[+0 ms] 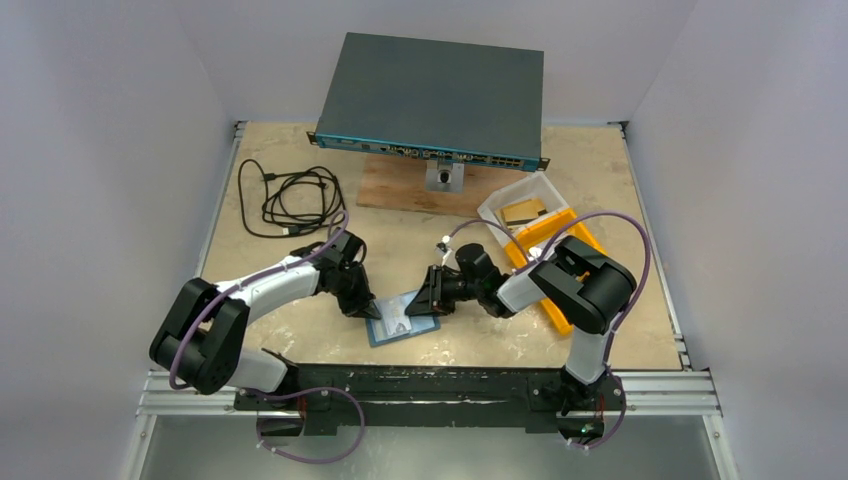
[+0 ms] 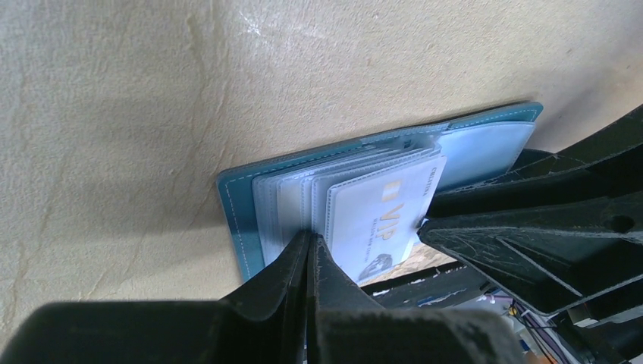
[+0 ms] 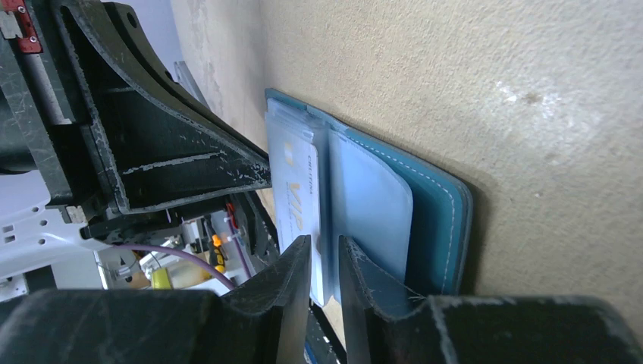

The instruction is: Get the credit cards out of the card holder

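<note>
The blue card holder (image 1: 380, 340) lies open on the table between my two grippers. Its clear sleeves (image 2: 284, 199) are fanned over the left part, and a white card marked VIP (image 2: 385, 212) shows in the top one. My left gripper is shut, its tips at the lower edge of the sleeves; no card shows between them. My right gripper has its fingers a little apart. The edge of the VIP card's sleeve stands in that gap, without a visible grip on it. Any cards deeper in the stack are hidden.
Front right of the network switch (image 1: 430, 95) are a white bin (image 1: 487, 208) and an orange bin (image 1: 598, 243). A coiled black cable (image 1: 268, 215) lies at the back left. Behind the holder, the tabletop (image 1: 400, 245) is bare.
</note>
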